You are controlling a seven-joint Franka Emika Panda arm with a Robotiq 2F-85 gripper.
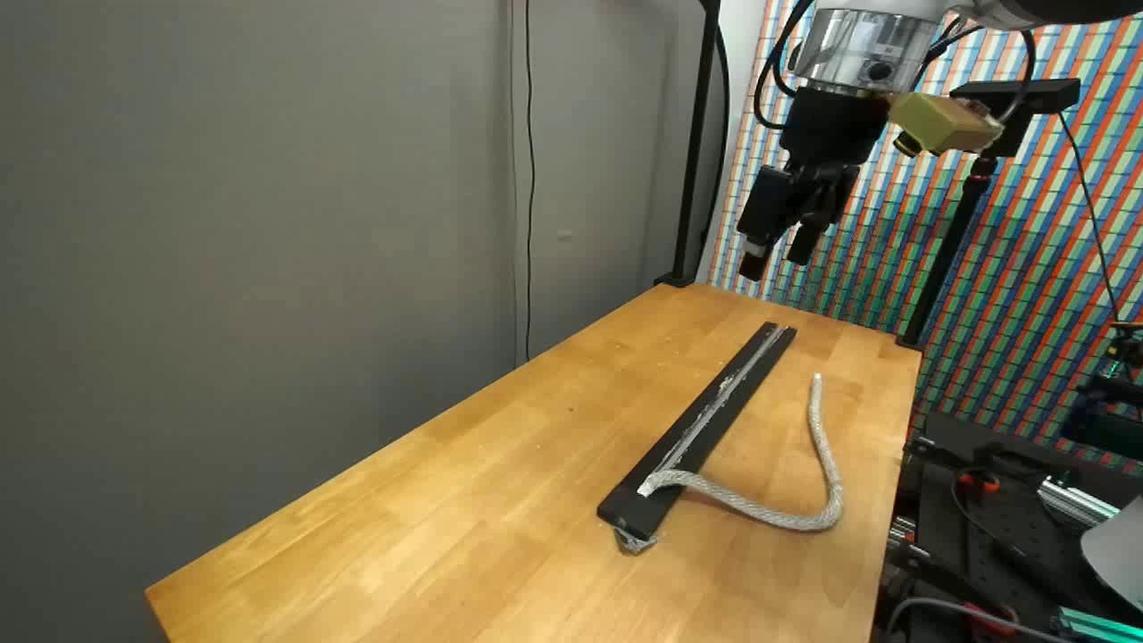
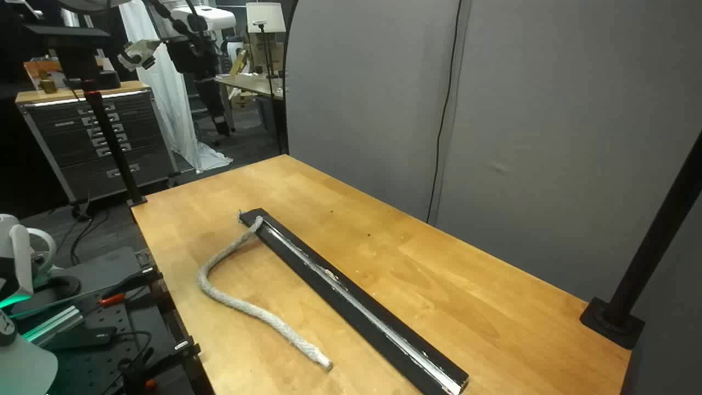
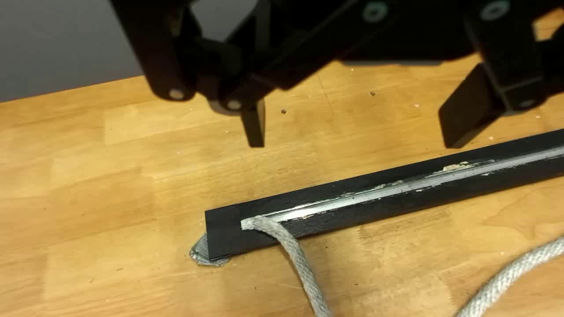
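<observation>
A long black bar [image 1: 707,413] with a pale groove along its middle lies on the wooden table. One end of a grey rope [image 1: 825,461] rests on top of the bar, near the end with tape showing under it. From there the rope [image 2: 217,297] bends across the wood, and its other end lies loose beside the bar [image 2: 368,313]. In the wrist view my gripper is open, its fingers wide apart and empty. Exterior view 1 shows the gripper [image 1: 777,263] high above the table, clear of both bar and rope.
Bare table [image 1: 450,514] stretches along the grey wall side. Black posts [image 1: 696,150] stand at table corners, one [image 1: 948,252] carrying a camera. Beyond the table's edge sits a cluttered dark cart [image 2: 98,329].
</observation>
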